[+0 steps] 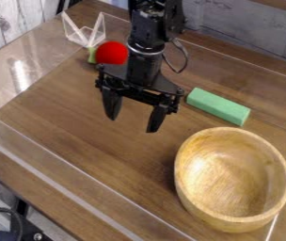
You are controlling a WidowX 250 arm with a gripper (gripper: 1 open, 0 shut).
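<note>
The black gripper (pixel 135 111) hangs over the middle of the wooden table (pixel 95 160), its two fingers spread wide apart with nothing seen between them. Behind it at the upper left is a red round object (pixel 112 53), partly hidden by the arm. A green block (pixel 217 106) lies to the gripper's right. A large light wooden bowl (pixel 231 179) sits at the front right.
A white wire-like holder (pixel 86 28) stands at the back left, near a small green item beside the red object. A grey wall backs the table. The left middle and front of the table are clear.
</note>
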